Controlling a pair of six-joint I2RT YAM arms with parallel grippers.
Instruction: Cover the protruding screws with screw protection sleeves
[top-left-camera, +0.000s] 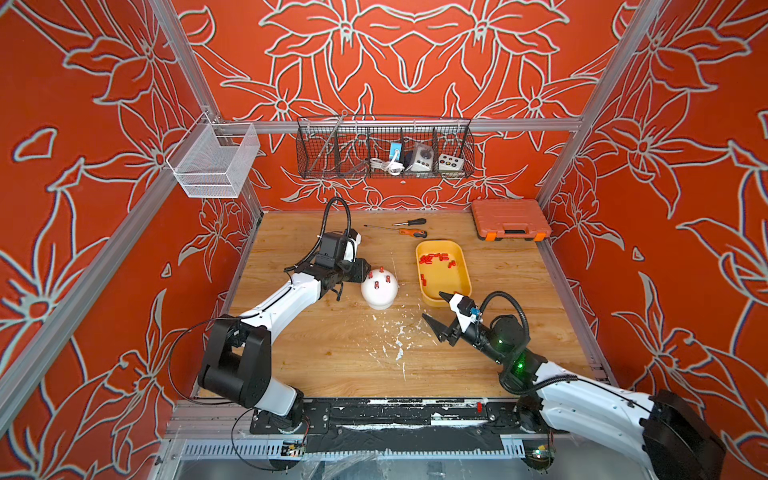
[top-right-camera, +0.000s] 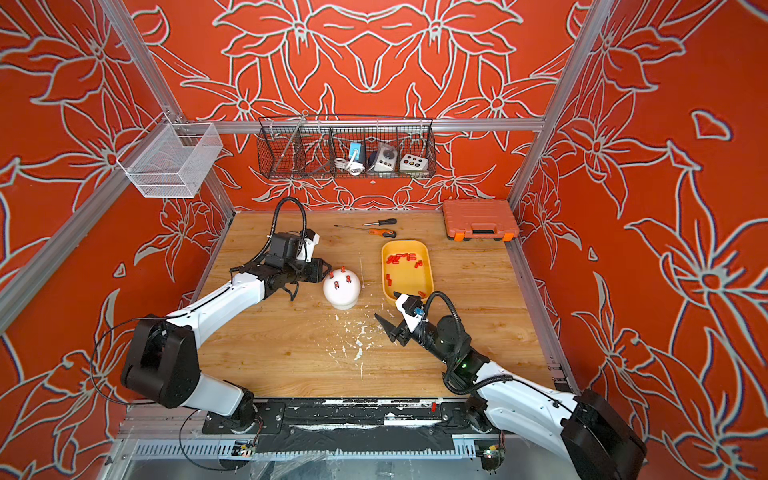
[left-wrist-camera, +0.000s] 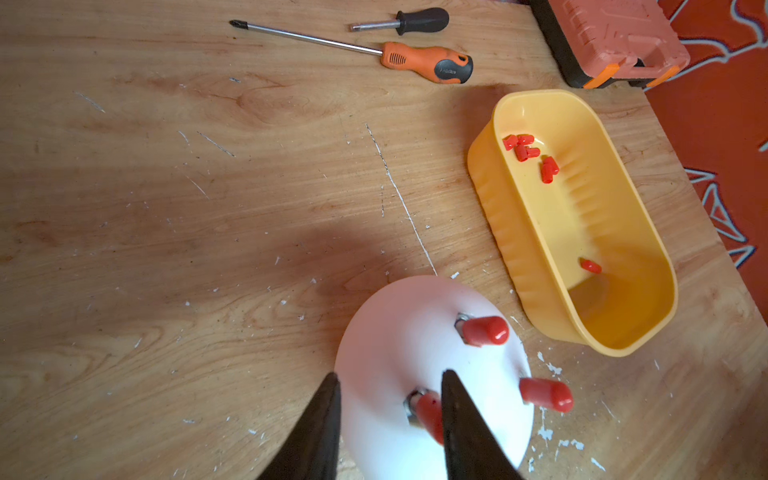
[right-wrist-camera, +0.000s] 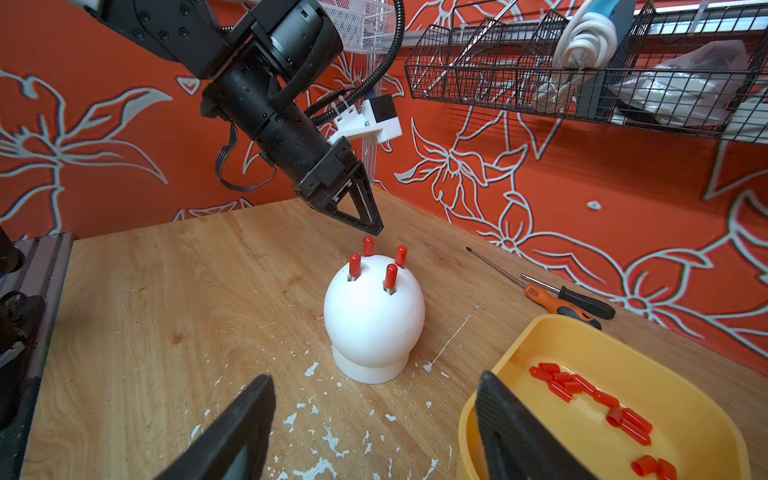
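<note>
A white dome (right-wrist-camera: 372, 320) carries several upright pins topped with red sleeves (right-wrist-camera: 390, 277), with some metal showing at their bases. Above and left of the dome, my left gripper stands open, nothing visible between its fingers; in the left wrist view the fingertips are blurred over the dome's near part. My right gripper (top-left-camera: 434, 312) is open and empty at the near left corner of the yellow tray (top-right-camera: 408, 277), which holds loose red sleeves (left-wrist-camera: 548, 172).
Two screwdrivers (left-wrist-camera: 424, 60) lie behind the tray. An orange case (top-left-camera: 509, 217) sits at the back right, and a wire basket (top-left-camera: 344, 148) hangs on the back wall. The table's front middle is clear apart from white marks.
</note>
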